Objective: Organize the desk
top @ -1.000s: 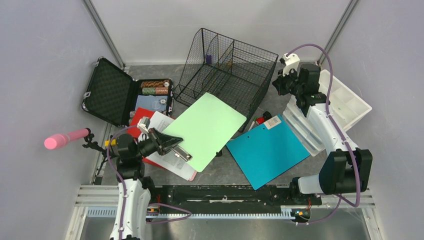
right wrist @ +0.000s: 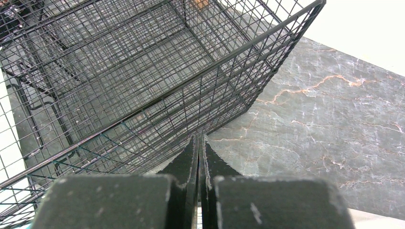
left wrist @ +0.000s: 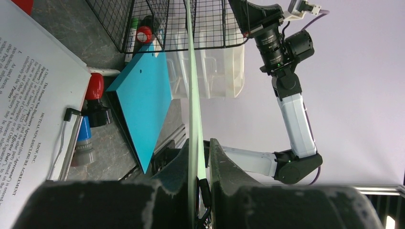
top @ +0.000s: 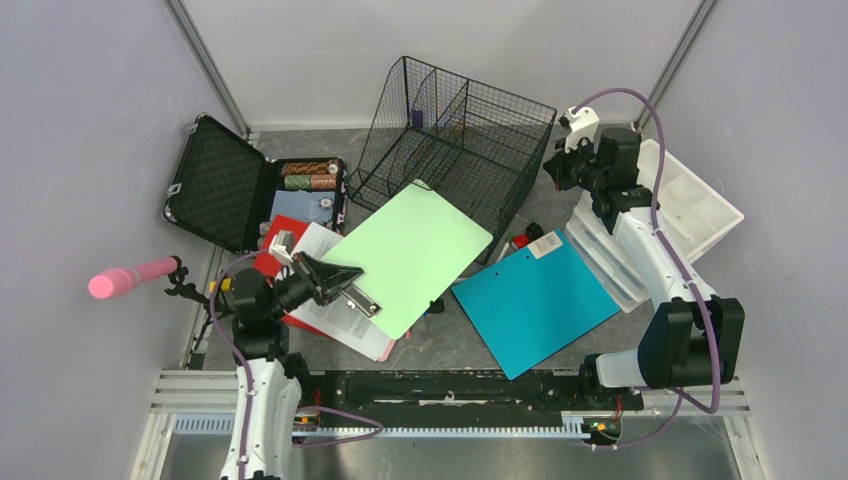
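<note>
A pale green clipboard [top: 420,255] with a metal clip hangs over the desk, and my left gripper [top: 350,272] is shut on its edge. In the left wrist view the green clipboard [left wrist: 193,95] runs edge-on up from between the fingers. Its far end reaches the near side of the black wire basket [top: 455,135]; whether they touch is unclear. My right gripper [top: 556,172] is to the right of the basket, with nothing between its fingertips. A blue folder or clipboard [top: 540,300] lies flat at front right. White papers [top: 345,325] on a clipboard lie below the left gripper.
An open black case [top: 215,185] holding rolls and a blue item stands at the left. White divided trays [top: 690,205] are under the right arm. Small red and black items [left wrist: 95,100] lie near the blue folder. Bare desk [right wrist: 334,133] shows right of the basket.
The green clipboard and my left gripper have shifted very slightly toward the basket. The right arm has stayed still.
</note>
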